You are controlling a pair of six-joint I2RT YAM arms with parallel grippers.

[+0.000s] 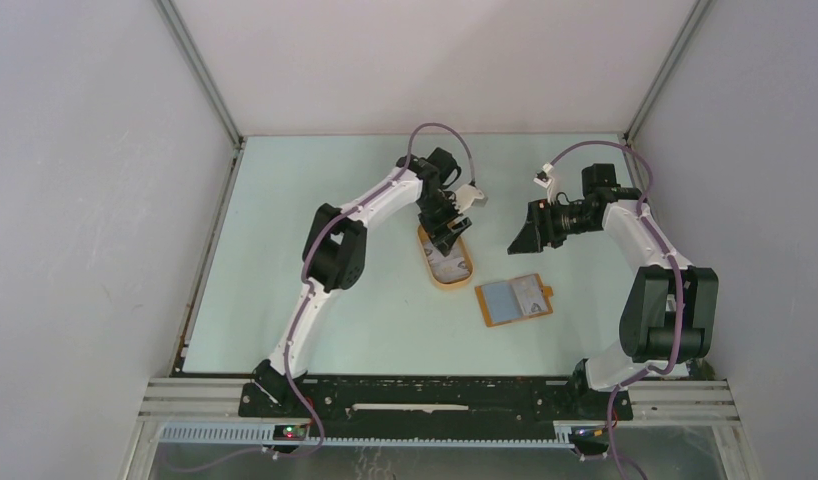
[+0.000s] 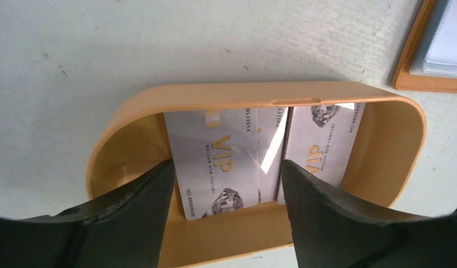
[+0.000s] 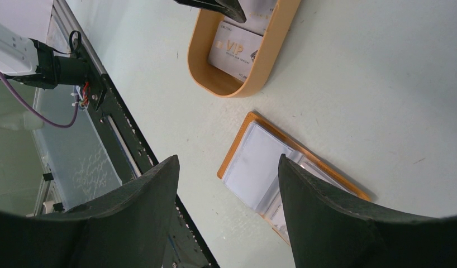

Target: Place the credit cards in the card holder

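At least three silver-white VIP cards lie in the orange tray (image 1: 469, 281); the left wrist view shows the first card partly on top of a second card, and a third beside them. My left gripper reaches down over the tray, open, with its fingertips at opposite edges of the first card; whether they touch it I cannot tell. The brown card holder (image 1: 515, 300) lies unfolded, with a pale left panel (image 3: 253, 164) and a card showing in its right half (image 1: 530, 295). Beyond the holder, my right gripper (image 1: 526, 245) hangs open and empty.
The tray's raised wall (image 2: 243, 95) surrounds the cards. A narrow gap separates tray and holder. The left part of the white table (image 1: 275, 230) is clear, and the dark rail (image 1: 410, 395) runs along its front edge.
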